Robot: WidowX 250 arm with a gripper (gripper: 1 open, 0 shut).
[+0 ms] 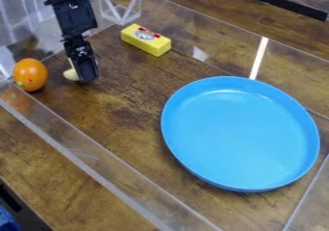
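Observation:
My black gripper (pixel 80 64) reaches down at the upper left onto a small pale yellow object (pixel 73 74), which its fingers partly cover; I cannot tell whether they are closed on it. An orange fruit (pixel 30 74) lies just left of it. A yellow box (pixel 145 39) with a label lies to the upper right, and a large blue plate (pixel 240 133) fills the right side.
The wooden table (pixel 110 158) has bare room between the gripper and the plate and at the lower left. Clear walls or strips run along the left and lower edges, and a white strip lies at the upper right.

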